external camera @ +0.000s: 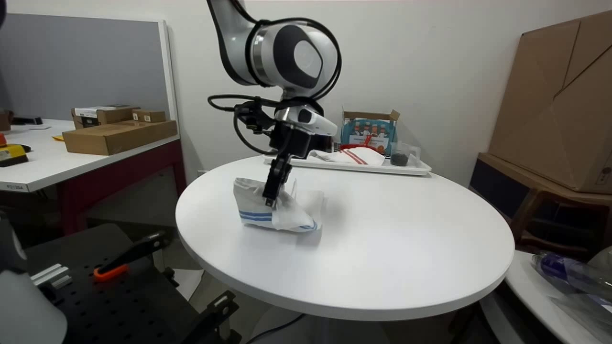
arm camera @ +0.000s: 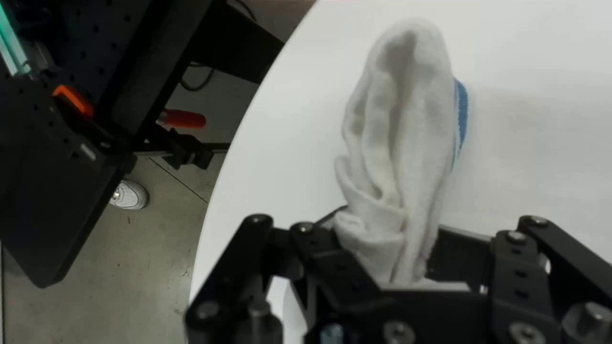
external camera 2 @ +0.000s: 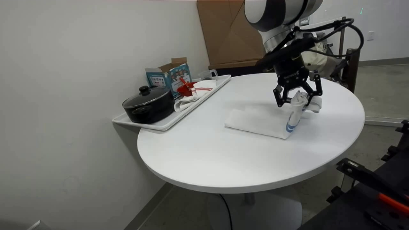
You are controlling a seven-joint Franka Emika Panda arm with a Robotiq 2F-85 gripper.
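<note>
A white towel point(external camera: 255, 203) with blue stripes lies partly on the round white table, its near part bunched and lifted. My gripper point(external camera: 269, 201) points down into that bunch, low over the table's left side. From the other side, the gripper point(external camera 2: 299, 101) has gathered towel point(external camera 2: 294, 117) between its fingers, while a flat portion spreads to the left. In the wrist view, the folded cloth point(arm camera: 404, 132) rises from between the fingers of my gripper, shut on it. The cloth hides the fingertips' inner faces.
At the table's back edge, a white tray point(external camera 2: 174, 120) carries a black lidded pot point(external camera 2: 149, 105), a red-striped cloth point(external camera: 360, 155), a red item and an open box point(external camera: 368, 129). The table's middle and right point(external camera: 413, 229) are clear.
</note>
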